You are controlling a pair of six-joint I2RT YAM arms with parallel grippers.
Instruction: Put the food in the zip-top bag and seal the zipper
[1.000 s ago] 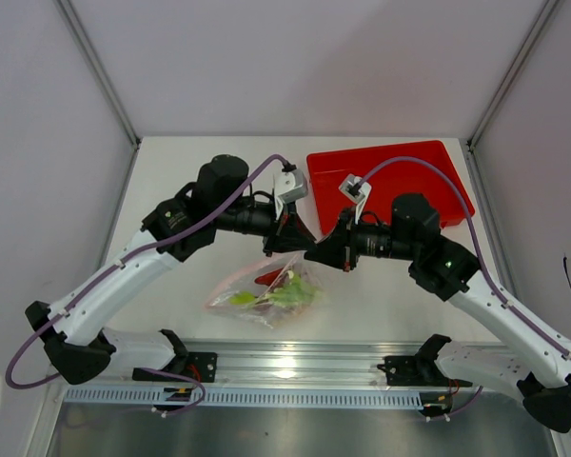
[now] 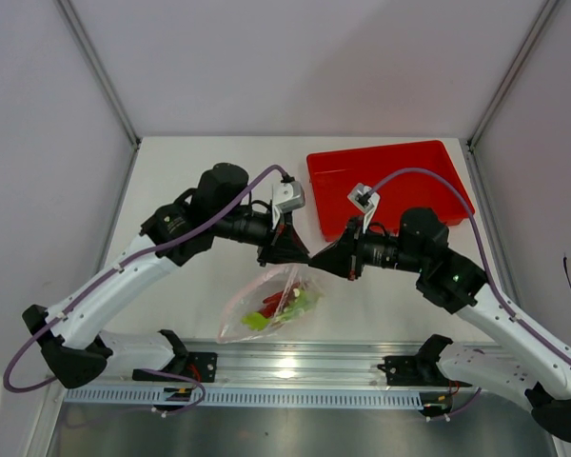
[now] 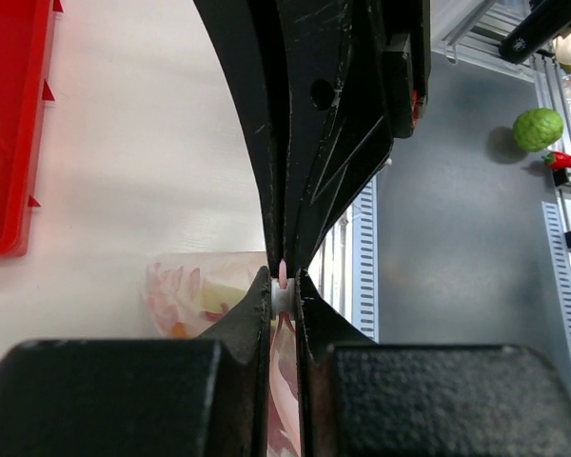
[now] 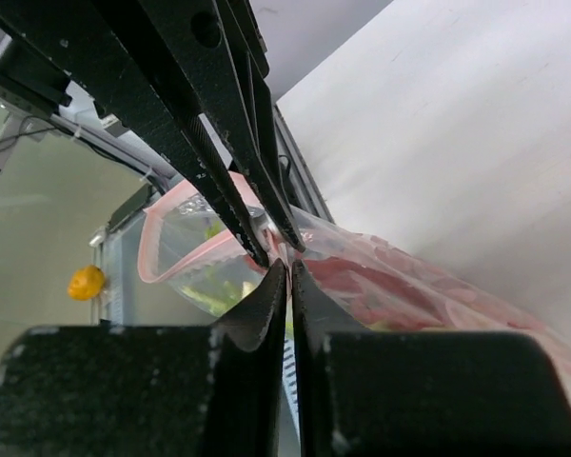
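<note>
A clear zip bag with pink edge [image 2: 266, 309] holds red and green food at the table's front middle. My left gripper [image 2: 302, 257] is shut on the bag's top edge, seen pinched between its fingertips in the left wrist view. My right gripper [image 2: 319, 259] meets it there from the right; in the right wrist view its fingertips [image 4: 301, 276] are close together at the bag's edge, and whether they grip it is unclear.
A red tray [image 2: 385, 162] lies at the back right of the white table. Free table shows at the left and front right. Metal rails [image 2: 285, 390] run along the front.
Both grippers have shifted slightly downward in the top view, and the right one a little rightward. The bag has changed shape, its lower part moved down toward the front and narrower.
</note>
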